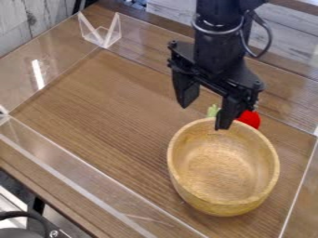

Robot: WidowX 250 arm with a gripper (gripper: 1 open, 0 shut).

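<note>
The black gripper (pixel 205 102) hangs over the back of a large empty tan bowl (pixel 221 181), its two fingers spread apart with nothing seen between them. Just behind the bowl's back rim, a red object (pixel 248 119) lies beside a small greenish item (pixel 214 112), both partly hidden by the gripper.
A clear plastic corner piece is at the back left. The wooden table (pixel 93 112) is clear across its left and middle. A dark cable runs past the lower left edge.
</note>
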